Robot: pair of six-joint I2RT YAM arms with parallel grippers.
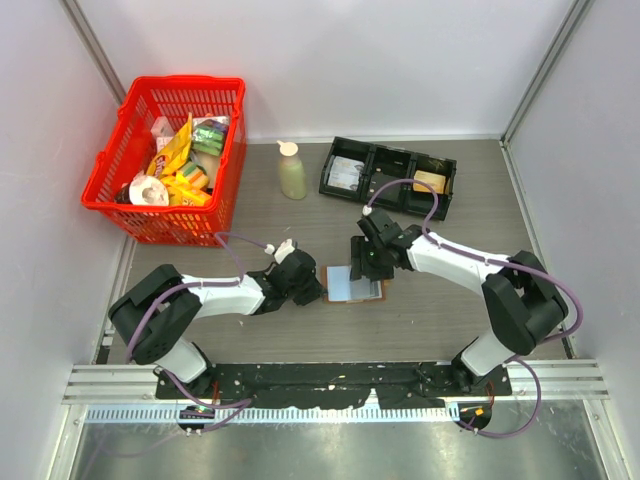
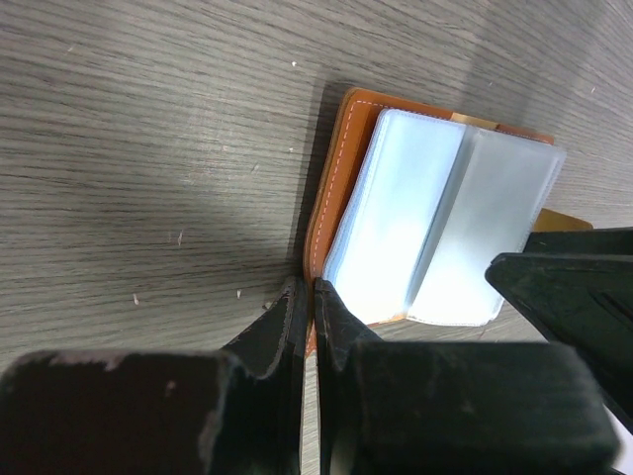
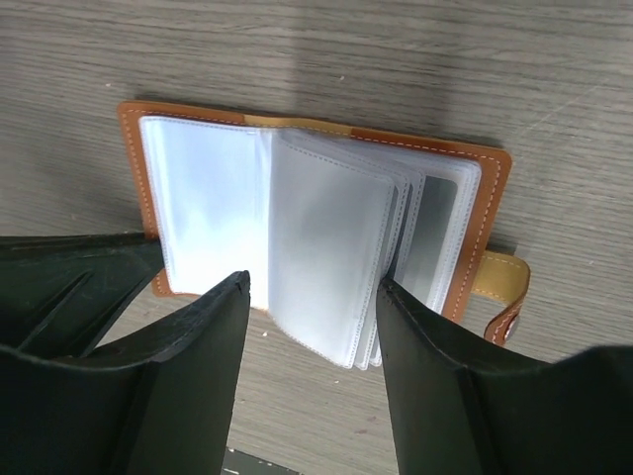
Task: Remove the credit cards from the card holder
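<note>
The card holder (image 1: 340, 285) lies open on the table, tan leather with white clear sleeves, also seen in the right wrist view (image 3: 218, 203). My left gripper is shut on the holder's left edge. My right gripper is part open over the right-hand sleeves (image 3: 326, 247), its right fingertip at the edge of the stacked sleeves. A grey, card-like piece shows under the sleeve edges at the right. A strap with a snap (image 3: 502, 297) sticks out at the right.
A red basket (image 1: 100, 180) of mixed goods stands at the back left. A bottle (image 1: 293, 175) and a black divided tray (image 1: 390, 195) are at the back. The table in front of the holder is clear.
</note>
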